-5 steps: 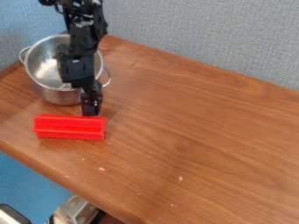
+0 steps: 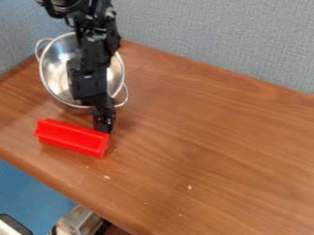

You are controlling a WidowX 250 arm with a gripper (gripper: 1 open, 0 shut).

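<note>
My black gripper [image 2: 103,121] points down at the right end of a red elongated block [image 2: 73,138], its tip at or just behind that end. Whether it touches the block is hard to tell, and its fingers are too dark to separate clearly. The block lies at a slant near the table's left edge. A steel pot [image 2: 59,73] with wire handles stands behind the arm, which hides much of it.
The wooden table [image 2: 221,138] is clear across its middle and right. A grey textured wall borders the back. A blue surface and a metal fixture lie below the left edge.
The red block has turned, its right end now lower and nearer the front. The gripper has moved slightly right and down. The pot sits slightly further right.
</note>
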